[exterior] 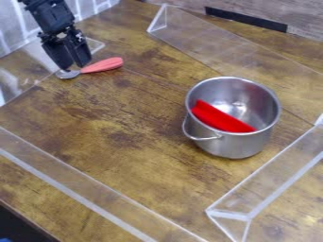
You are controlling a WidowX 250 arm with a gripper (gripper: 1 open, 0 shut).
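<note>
My black gripper (74,59) is at the upper left, its fingers low over a utensil (101,65) with a red-pink handle and a pale metal head, which lies on the wooden table near the left clear barrier. The gripper looks open, though small in view; its fingertips are close to the utensil's head end. A steel pot (231,134) with a side handle stands at the right, with a long red object (220,117) inside it.
Clear plastic barriers line the left, the back (202,38), the lower left and the right (265,189). The middle and lower middle of the wooden table (127,142) are bare.
</note>
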